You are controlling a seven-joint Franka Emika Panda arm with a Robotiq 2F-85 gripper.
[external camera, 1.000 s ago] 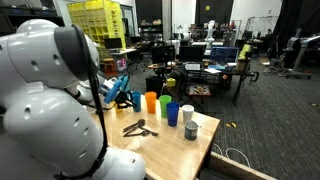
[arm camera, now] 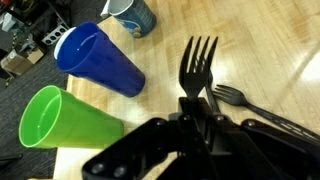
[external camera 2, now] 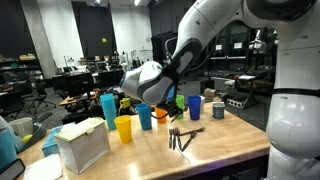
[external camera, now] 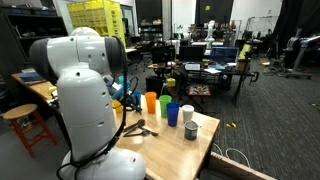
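A dark fork (arm camera: 197, 66) stands out from my gripper, its tines facing away from the fingers; the gripper is shut on it. The fork's handle is hidden among the dark fingers. Below it on the wooden table lie another fork (arm camera: 262, 109) and a further dark utensil (arm camera: 211, 98), partly covered by the held one. In the second exterior view the loose utensils (external camera 2: 182, 138) rest near the table's front, with the arm's white wrist (external camera 2: 150, 82) above and behind them. The held fork is too small to make out clearly in the exterior views.
A blue cup (arm camera: 100, 58), a green cup (arm camera: 68, 122) and a grey mug (arm camera: 133, 15) stand beside the gripper. Orange (external camera: 151, 102) and yellow cups (external camera 2: 124, 128) and a white box (external camera 2: 83, 145) occupy other parts of the table. Its near right portion (external camera: 180, 158) is clear.
Over the last second the arm and its wrist have shifted right in the first exterior view. The cups and the utensils on the table look unmoved.
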